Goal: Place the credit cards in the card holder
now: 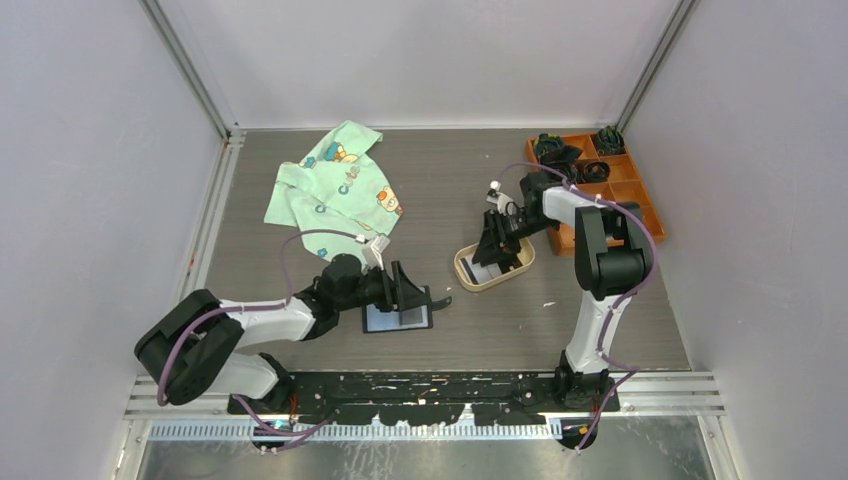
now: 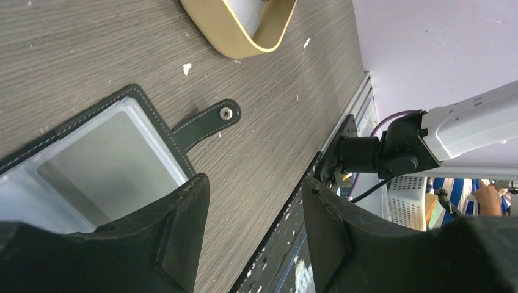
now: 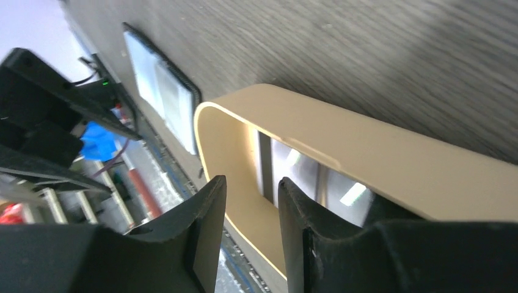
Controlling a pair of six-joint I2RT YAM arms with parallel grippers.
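The card holder (image 1: 385, 320), a black-edged sleeve with clear pockets and a snap strap (image 2: 207, 122), lies under my left gripper (image 1: 400, 290); in the left wrist view that gripper is open, nothing between its fingers. A beige oval box (image 2: 253, 43) holds flat cards (image 3: 290, 165), dark and white, lined along its inside. My right gripper is over the box, part open, its fingertips at the box's interior with no card visibly between them.
A green patterned cloth (image 1: 330, 190) lies at the back left. An orange compartment tray (image 1: 630, 190) with dark coils stands at the right behind the right arm. The table between cloth and box is clear.
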